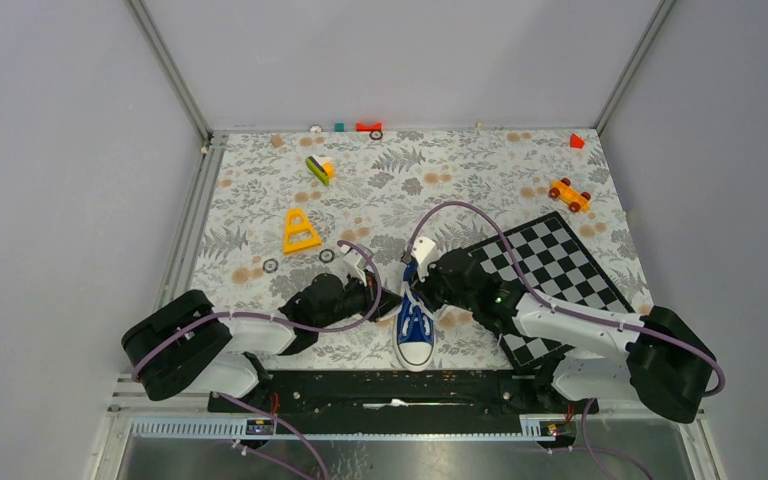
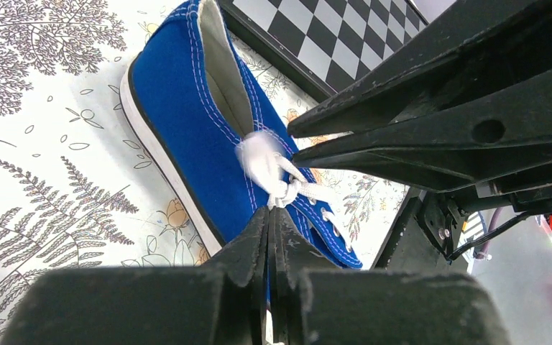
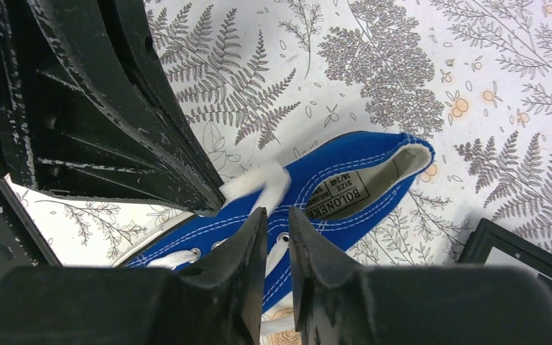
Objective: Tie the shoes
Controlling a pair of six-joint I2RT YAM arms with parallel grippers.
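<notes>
The blue shoe (image 1: 414,330), with a white toe cap and white laces, lies between my grippers, toe toward the front edge. In the left wrist view a lace knot (image 2: 284,192) sits over the shoe's throat, and a lace end (image 2: 259,154) is blurred. My left gripper is shut just below the knot. Lace touches its tips; whether it is pinched cannot be told. My right gripper stands part open over the laces, its fingertips apart. A blurred white lace (image 3: 273,183) loops beyond them, beside the left fingers (image 3: 201,198).
A black-and-white checkered board (image 1: 560,262) lies close to the shoe's right, partly under the right arm. A yellow triangular frame (image 1: 300,230), a small dark ring (image 1: 270,266) and an orange toy car (image 1: 569,195) lie farther off. The table behind the shoe has a few small toys and blocks on it.
</notes>
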